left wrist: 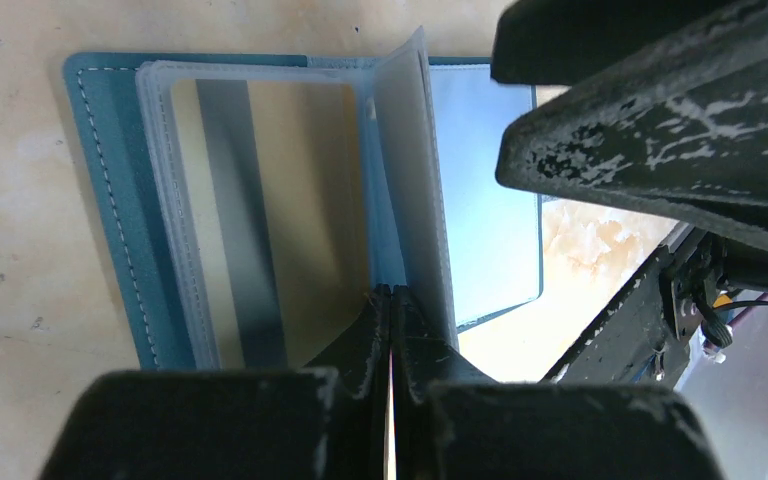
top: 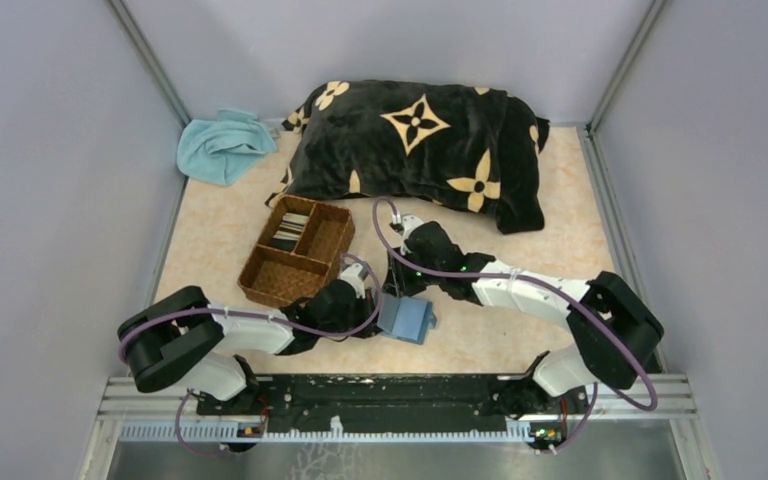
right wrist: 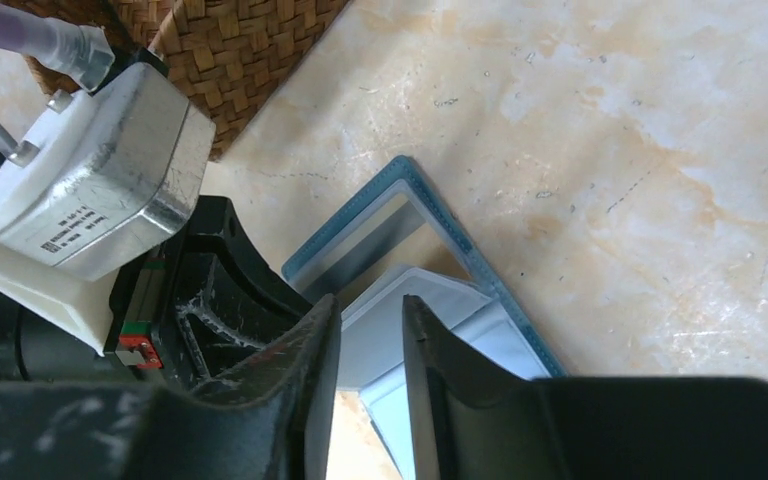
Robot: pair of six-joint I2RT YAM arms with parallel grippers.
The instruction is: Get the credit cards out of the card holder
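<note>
The blue card holder [top: 406,318] lies spread open on the table in front of my arms. In the left wrist view, a beige and grey striped card [left wrist: 260,200] shows through a clear sleeve on one side. A translucent page [left wrist: 415,170] stands up in the middle, and pale blue pages [left wrist: 487,190] lie beyond it. My left gripper is shut, its tips against the holder at the foot of the standing page; no card shows between them. My right gripper is open over the holder near that page, nothing between its fingers.
A woven basket [top: 332,238] with compartments stands behind the left arm, several cards [top: 289,232] in one of them. A dark patterned cushion [top: 415,150] and a light blue cloth [top: 224,147] lie at the back. Open table lies behind the right arm.
</note>
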